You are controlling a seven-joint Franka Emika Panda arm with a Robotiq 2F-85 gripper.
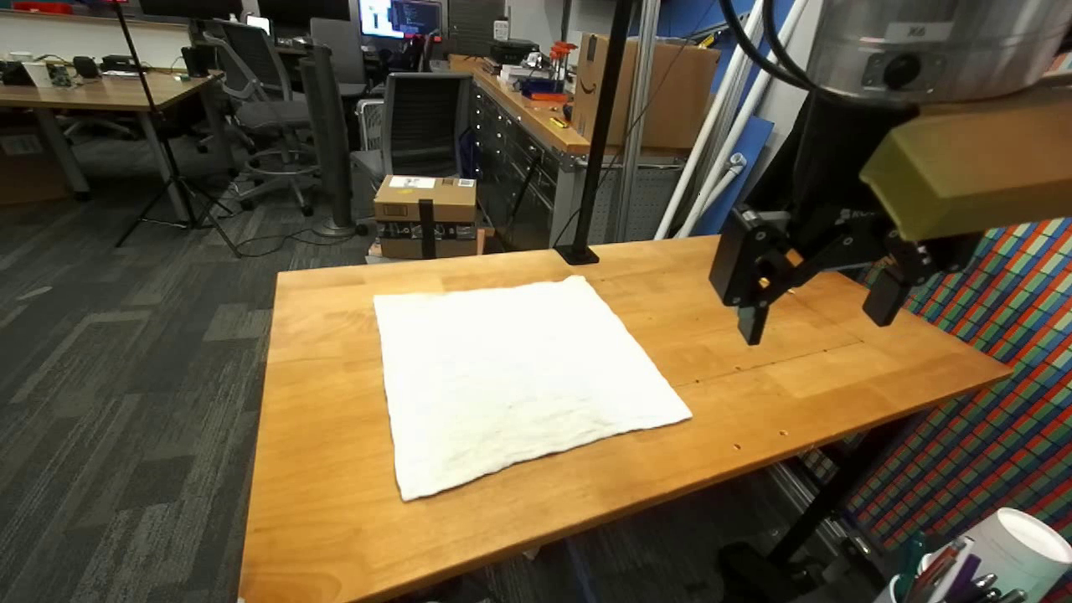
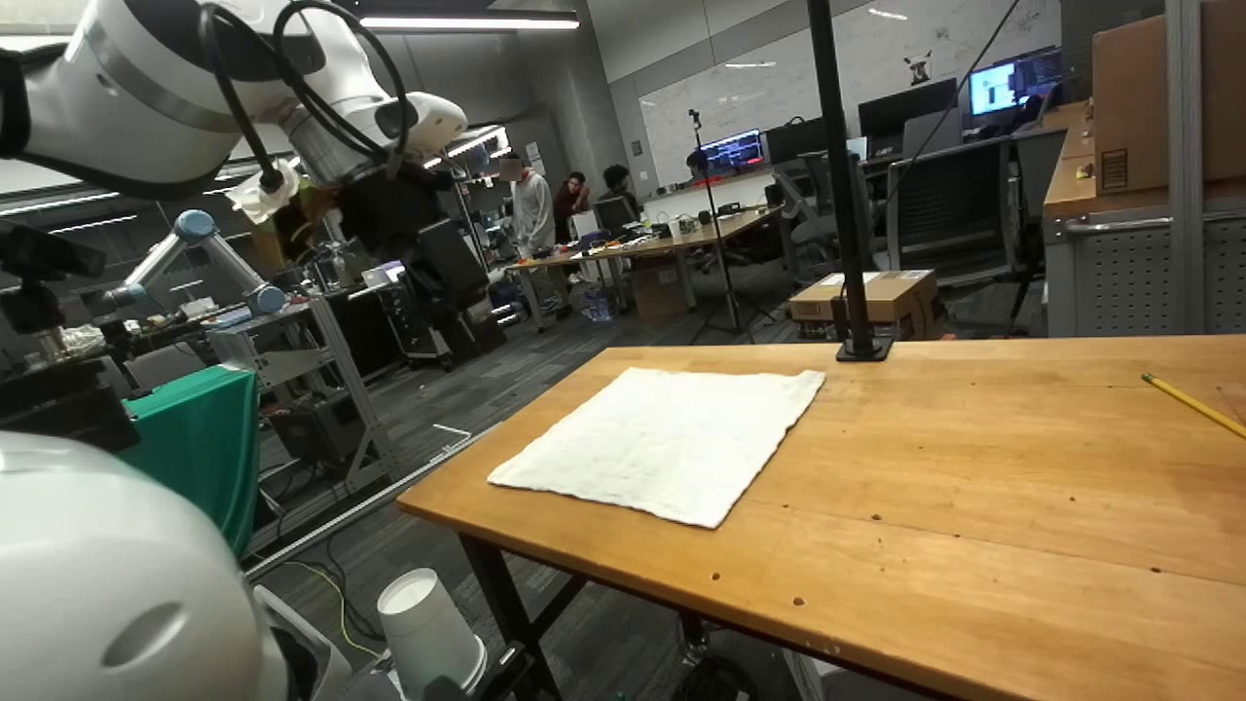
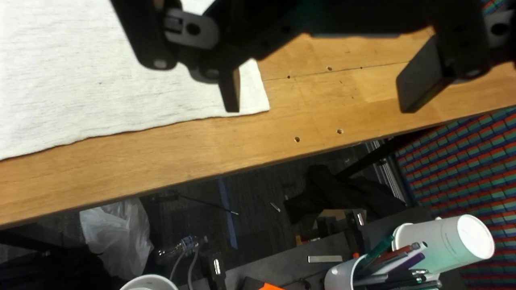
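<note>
A white cloth [image 1: 512, 377] lies spread nearly flat on the wooden table [image 1: 332, 533]. One corner of the cloth [image 2: 666, 444] looks slightly raised at the far side in exterior view 2. My gripper [image 1: 816, 327] is open above the table, to the right of the cloth in exterior view 1, with nothing between its fingers. In the wrist view the gripper has its fingers wide apart. The left finger overlaps a corner of the cloth [image 3: 96, 77] from above, while bare wood shows between the fingertips.
A black post [image 1: 603, 131] rises from the table's back edge. A yellow pencil [image 2: 1193, 405] lies on the wood in exterior view 2. Beyond the front edge stand a pen cup [image 3: 343, 275] and a white cup [image 3: 447, 241]. Much of the tabletop is bare.
</note>
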